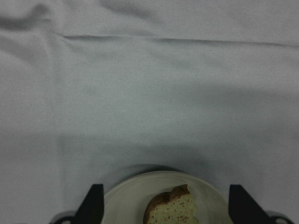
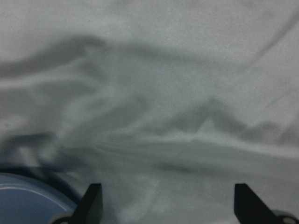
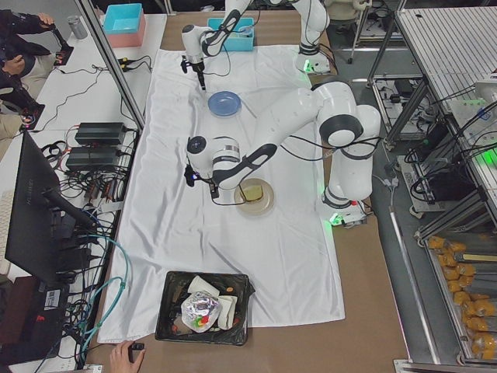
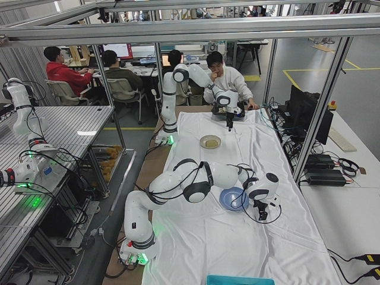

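A slice of bread [image 1: 169, 207] lies on a beige plate [image 3: 262, 204], seen at the bottom of the left wrist view. My left gripper hangs above that plate, open, its fingers either side of the frame's lower middle. A blue plate [image 3: 224, 103] lies farther along the white cloth. My right gripper is open over bare cloth beside the blue plate, whose edge shows at the lower left of the right wrist view.
A black tray [image 3: 171, 311] holding a foil bundle and white items stands at the near end in the left camera view. A teal bin [image 3: 241, 40] stands at the far end. Cloth between tray and plate is clear.
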